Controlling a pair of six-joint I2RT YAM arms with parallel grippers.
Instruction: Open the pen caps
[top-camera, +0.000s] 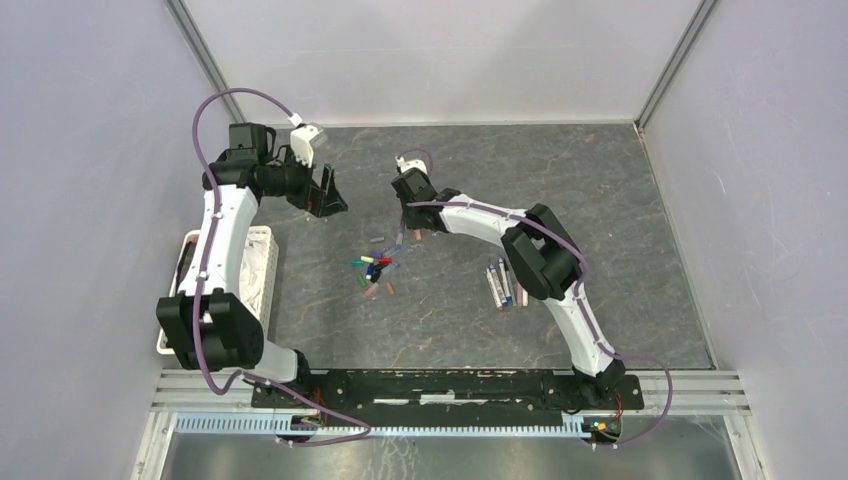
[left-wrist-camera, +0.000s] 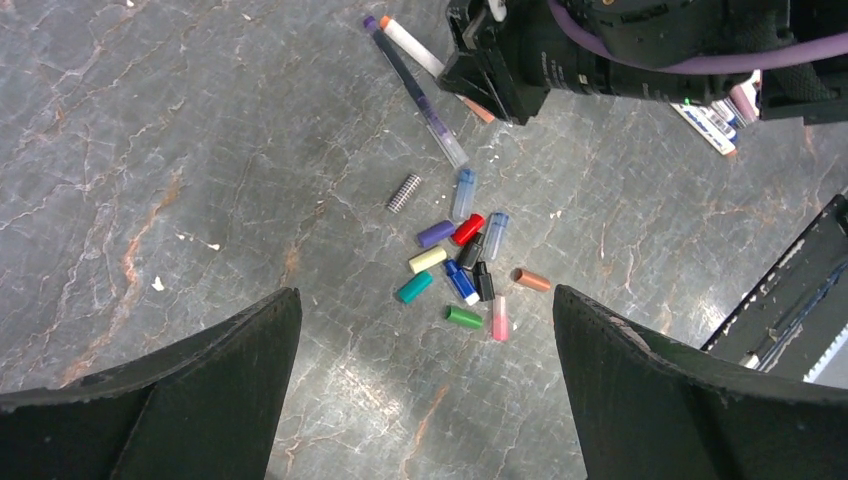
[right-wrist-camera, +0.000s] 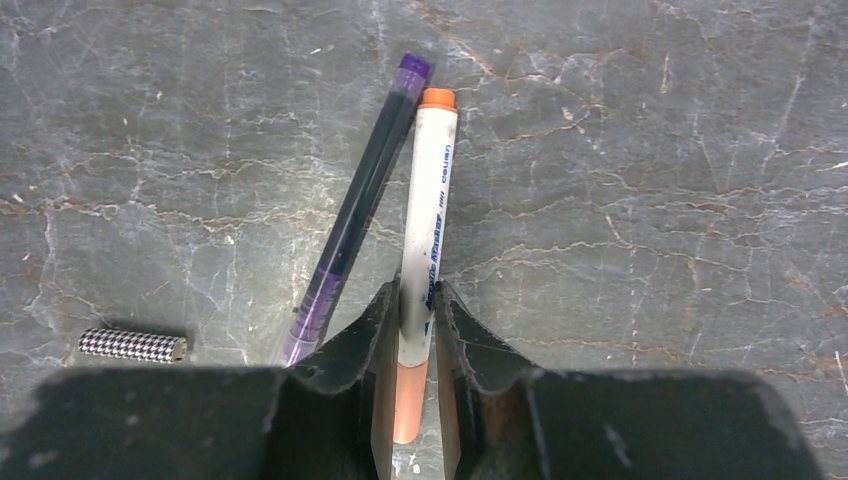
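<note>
In the right wrist view a white marker (right-wrist-camera: 426, 200) with an orange cap lies between the fingertips of my right gripper, which are close about its barrel; whether they grip it is unclear. A purple pen (right-wrist-camera: 356, 210) lies alongside to its left. In the left wrist view loose caps lie in a cluster, among them red (left-wrist-camera: 467, 229), yellow (left-wrist-camera: 427, 259), green (left-wrist-camera: 463, 316) and teal (left-wrist-camera: 414, 287), near a checked piece (left-wrist-camera: 403, 192). My left gripper (top-camera: 325, 190) stands open above the table at the left, holding nothing.
A row of markers (top-camera: 497, 283) lies right of centre, partly under the right arm. A white basket (top-camera: 263, 285) stands at the left edge. The back and near middle of the grey table (top-camera: 450, 330) are clear.
</note>
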